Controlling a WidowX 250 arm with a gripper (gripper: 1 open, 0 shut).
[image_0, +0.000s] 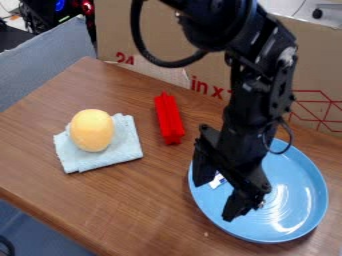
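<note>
My black gripper (222, 188) is low over the blue plate (287, 210) on the right of the camera view, its fingers pointing down toward the plate's left part. A small white object on the plate is mostly hidden behind it, so I cannot tell whether anything is between the fingers. A red block (168, 118) lies on the wooden table behind and left of the plate. A yellow round object (91, 129) rests on a folded pale blue cloth (118, 151) at the left.
A cardboard box (160, 40) stands along the back. A grey padded surface (47, 70) borders the table at the left. Bare wood (134, 190) lies clear in the front middle.
</note>
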